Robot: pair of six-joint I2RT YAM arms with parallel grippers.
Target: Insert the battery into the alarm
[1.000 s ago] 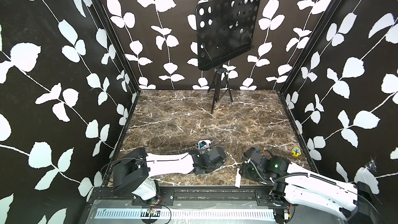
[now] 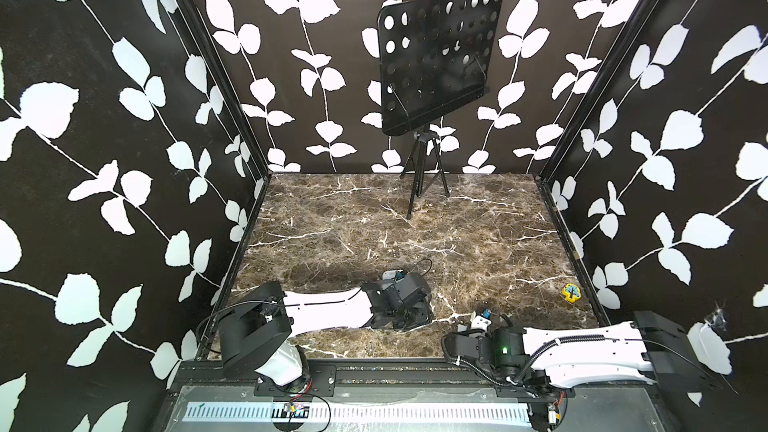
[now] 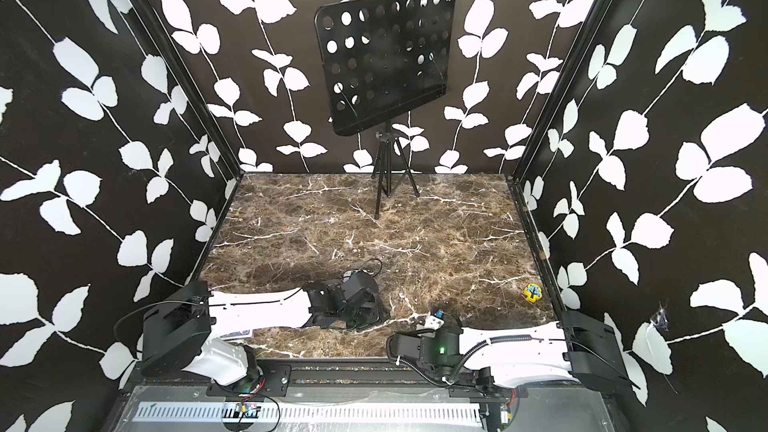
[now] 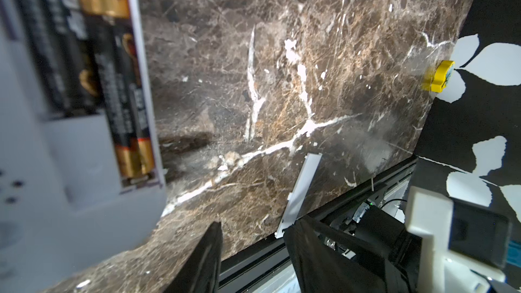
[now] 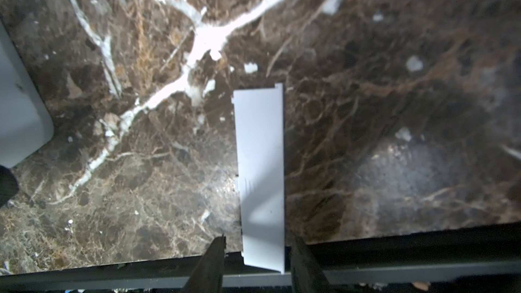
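Note:
The white alarm (image 4: 43,195) fills the left of the left wrist view, its compartment holding several black-and-gold batteries (image 4: 108,86). My left gripper hangs beside it, fingers part open and empty. A long white cover (image 5: 259,173) lies on the marble near the front edge. My right gripper is over the cover's near end, fingers apart on either side of it, not visibly gripping. In the top views both arms are low at the front, largely hiding the alarm.
A black music stand (image 2: 432,64) stands at the back. A small yellow object (image 2: 570,293) lies at the right edge. A dark frame rail (image 5: 407,255) runs along the front. The back of the marble floor is clear except for the music stand.
The right arm has moved leftward and toward the front, now over the white cover. My left gripper has shifted slightly, covering more of the alarm in the top left view.

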